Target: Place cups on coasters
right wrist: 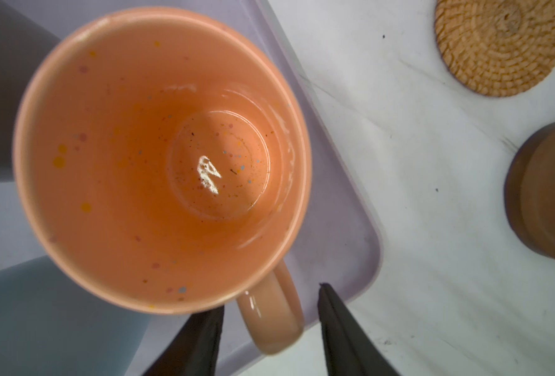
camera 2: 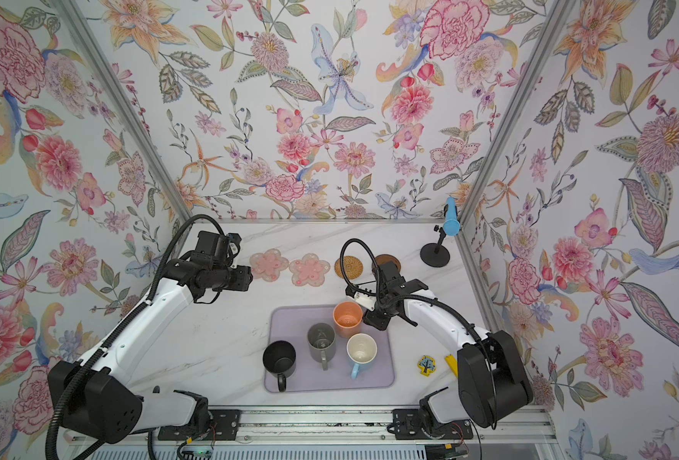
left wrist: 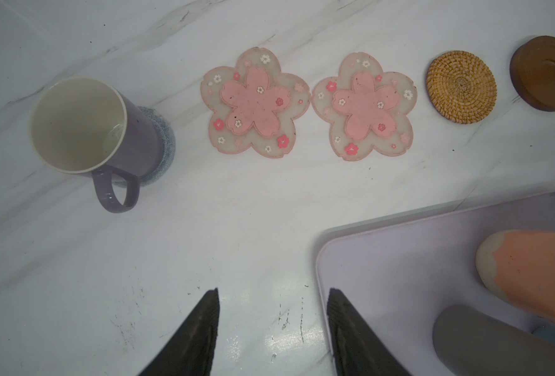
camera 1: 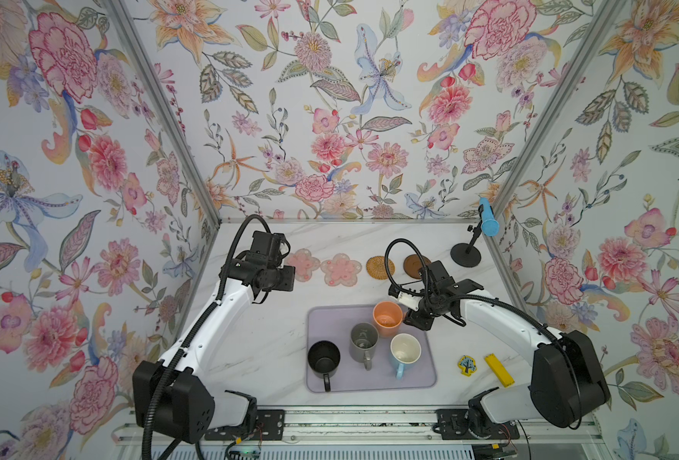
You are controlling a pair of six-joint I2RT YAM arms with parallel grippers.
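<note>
Inside the lilac tray (camera 1: pixel 332 312) stand an orange cup (right wrist: pixel 164 156), a grey cup (camera 1: pixel 363 342), a black cup (camera 1: pixel 324 358) and a cream-and-blue cup (camera 1: pixel 405 350). My right gripper is open, with the orange cup's handle between its fingers but not gripped. A purple cup (left wrist: pixel 142 134) rests on a round blue-grey coaster (left wrist: pixel 166 150) at the left. Two pink flower coasters (left wrist: pixel 255 103) (left wrist: pixel 365 106), a woven coaster (left wrist: pixel 461 86) and a brown coaster (left wrist: pixel 546 73) lie along the back. My left gripper hangs open and empty over bare table.
A black stand with a blue top (camera 1: pixel 466 253) is at the back right. A yellow block (camera 1: pixel 499 369) and a blue-yellow tree piece (camera 1: pixel 467 365) lie right of the tray. Bare table lies left of the tray and between it and the coasters.
</note>
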